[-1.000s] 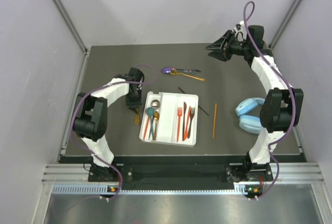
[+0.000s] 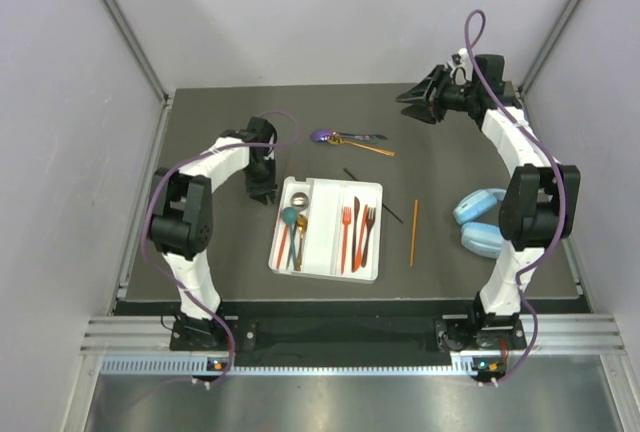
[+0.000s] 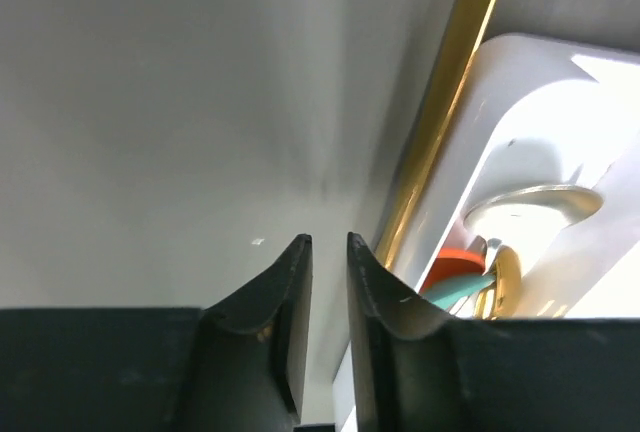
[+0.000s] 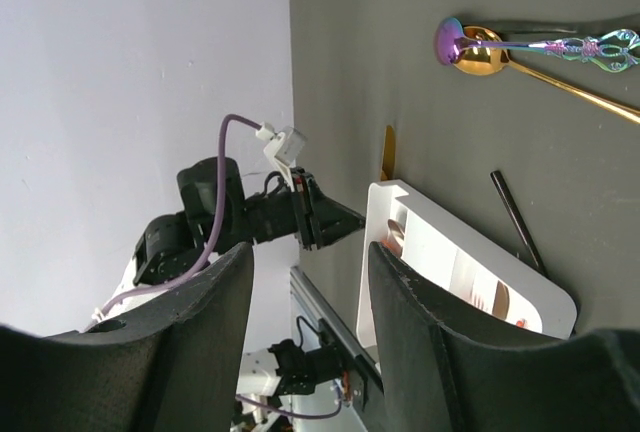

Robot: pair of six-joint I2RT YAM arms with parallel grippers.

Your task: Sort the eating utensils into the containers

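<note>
A gold knife (image 3: 448, 72) lies on the table along the outer left wall of the white utensil box (image 2: 322, 227). In the right wrist view, part of that knife (image 4: 388, 155) shows beyond the box corner. My left gripper is slightly open left of the box, nothing between its fingers, its right finger close to the knife's lower part. Inside the box are a silver ladle (image 2: 299, 200), a teal spoon (image 2: 290, 217), a gold spoon (image 2: 302, 222), an orange fork (image 2: 346, 216) and more cutlery. My right gripper is open and empty over the back right.
A purple-headed spoon (image 2: 320, 136) and a gold spoon (image 2: 372, 148) lie together behind the box. A black stick (image 2: 392, 211) and an orange stick (image 2: 414, 232) lie to its right. Blue headphones (image 2: 482, 241) rest at the right. The table's front left is clear.
A second ago the gold knife stuck out in front of the left gripper; now the gripper is empty with the knife against the box wall. The right arm has barely moved.
</note>
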